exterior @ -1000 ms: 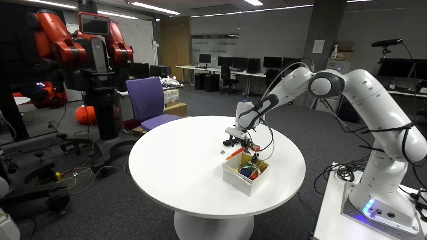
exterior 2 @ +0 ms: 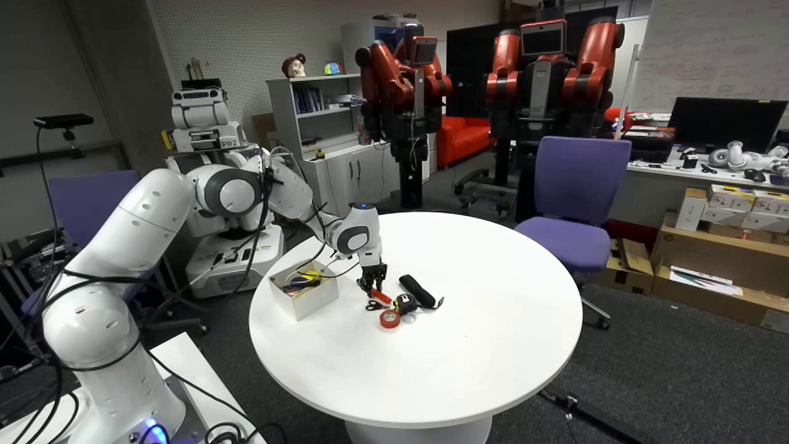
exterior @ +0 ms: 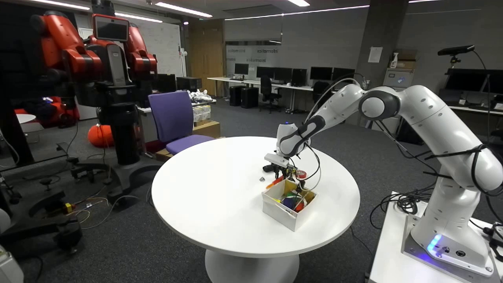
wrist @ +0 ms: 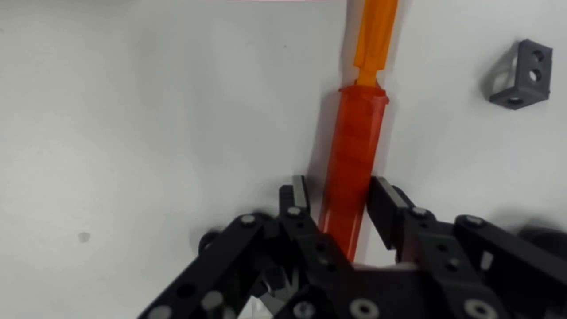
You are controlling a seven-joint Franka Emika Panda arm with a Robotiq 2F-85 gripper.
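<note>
A tool with a translucent red body (wrist: 355, 143) and an orange end (wrist: 376, 34) lies flat on the white table. My gripper is low over it, one black finger on each side of the red part. The fingers are part open: a gap shows on the left of the tool, while the right finger (wrist: 386, 204) is against it or very close. In exterior view 2, the gripper (exterior 2: 373, 285) stands at the end of the red tool (exterior 2: 381, 296).
A white box (exterior: 279, 212) of mixed items stands close beside the gripper. Red tape (exterior 2: 389, 319), a tape measure (exterior 2: 405, 303), a black case (exterior 2: 418, 291) and a small grey bracket (wrist: 526, 77) lie around. Much of the table (exterior 2: 481, 296) is clear.
My gripper's fingers have come closer together around the red tool. The arm has shifted slightly downward. The box and the tool appear unmoved.
</note>
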